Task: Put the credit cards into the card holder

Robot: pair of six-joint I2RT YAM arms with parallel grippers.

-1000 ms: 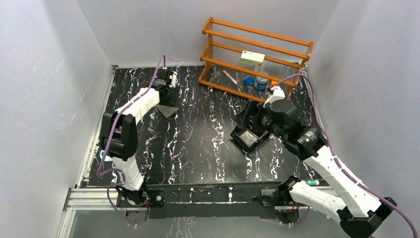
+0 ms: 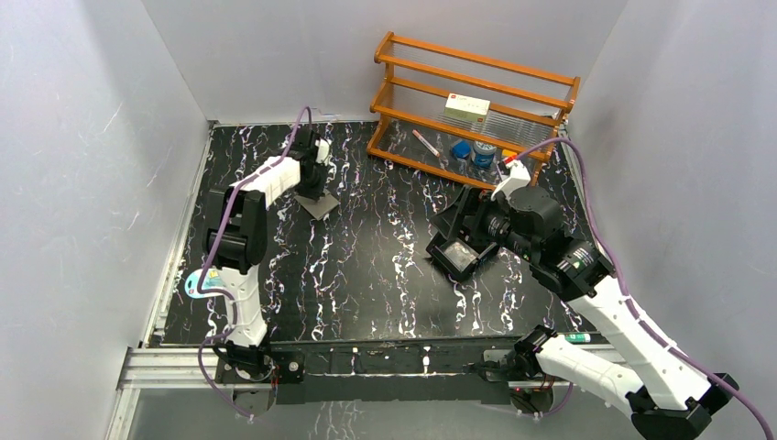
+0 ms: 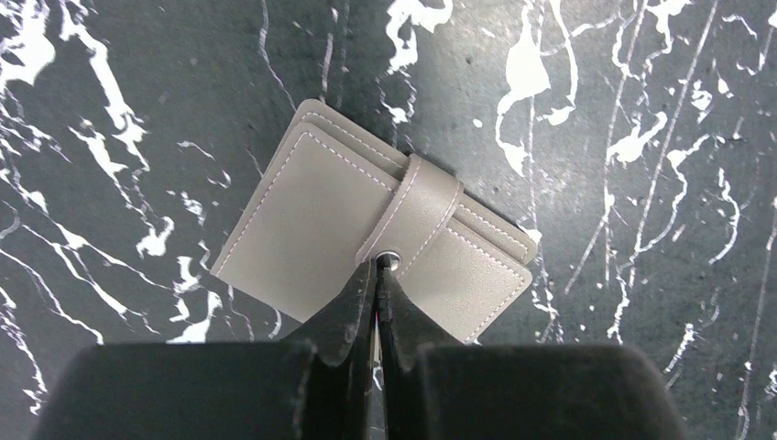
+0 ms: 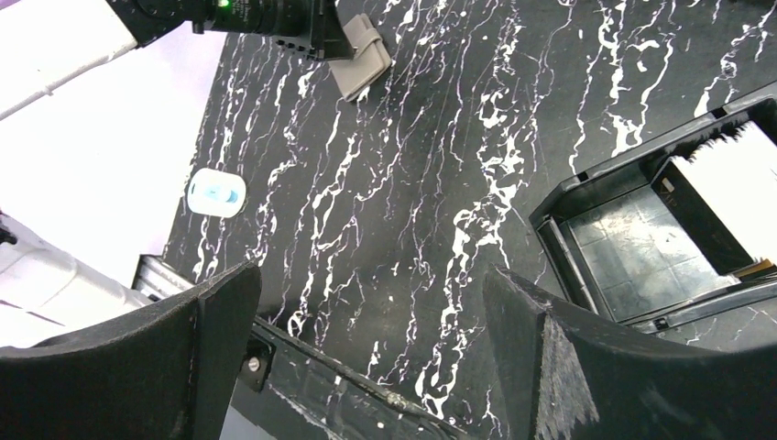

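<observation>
The grey-beige card holder lies closed on the dark marbled table, its strap folded over the front with a metal snap at the end. My left gripper is shut, its tips right at the snap; nothing shows between them. From above, that gripper hides part of the card holder. Over on the right, my right gripper stands open and empty, above the table near a black box. No credit card can be clearly made out.
The black box holds a white item inside. A wooden rack at the back right carries a small box, a pen and a few small items. A blue-white label lies at the left. The table's middle is clear.
My left arm has reached down and its gripper has shifted slightly right. The card holder has slid a little to the right on the table. The right arm is almost unmoved.
</observation>
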